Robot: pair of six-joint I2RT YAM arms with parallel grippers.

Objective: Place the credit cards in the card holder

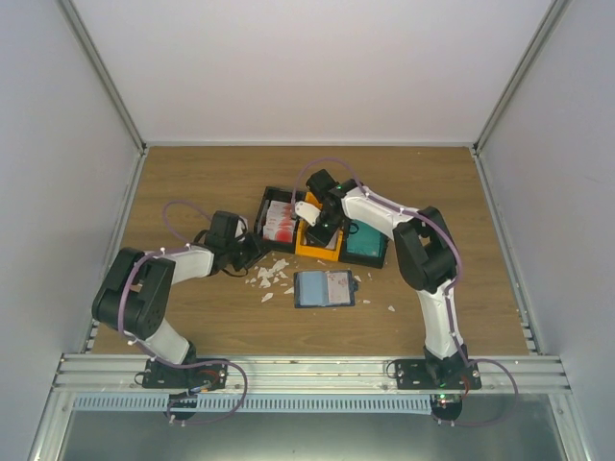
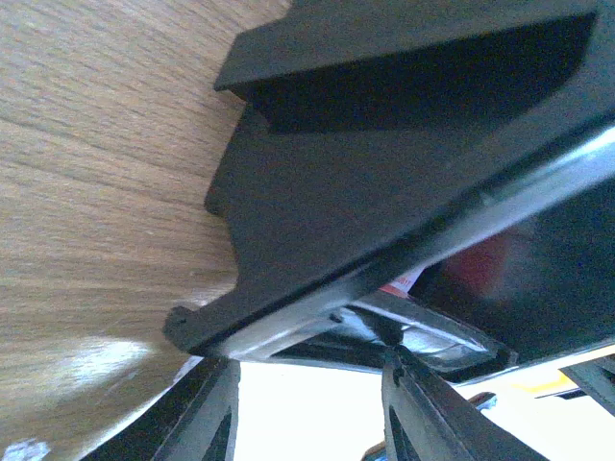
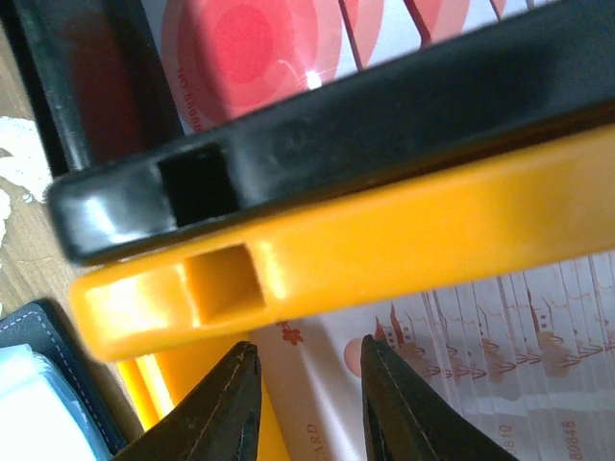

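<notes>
An open dark-edged holder [image 1: 324, 289] with a blue and a pale panel lies at the table's front middle. Behind it, pale red-marked cards [image 1: 279, 222] fill the left black tray [image 1: 262, 207]. My left gripper [image 1: 258, 255] is at that tray's near-left corner; in the left wrist view its fingers [image 2: 212, 413] stand apart beneath the black rim. Glare whitens the space between them, hiding what they may hold. My right gripper, its fingers [image 3: 248, 408] parted, hangs over pale patterned cards [image 3: 480, 355] in the yellow tray [image 3: 404, 250]; nothing shows between them.
A second black tray with teal contents [image 1: 365, 240] stands right of the yellow one. White scraps [image 1: 267, 276] litter the wood left of the holder. Bare table [image 1: 288, 331] lies in front of the holder.
</notes>
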